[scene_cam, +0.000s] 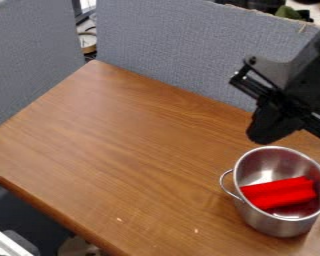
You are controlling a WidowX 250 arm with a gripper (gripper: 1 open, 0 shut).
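Observation:
A steel pot (255, 217) with a wire handle sits at the right front of the wooden table, holding an oblong red object (279, 192). My dark gripper (266, 128) hangs above the back of the pot at the right edge of the view, clear of the red object. I see nothing held by it; whether its fingers are shut is hard to make out.
The wooden table (109, 140) is bare across its left and middle. Grey padded walls (190, 50) border it at the back and left. White hardware lies beyond the lower left edge.

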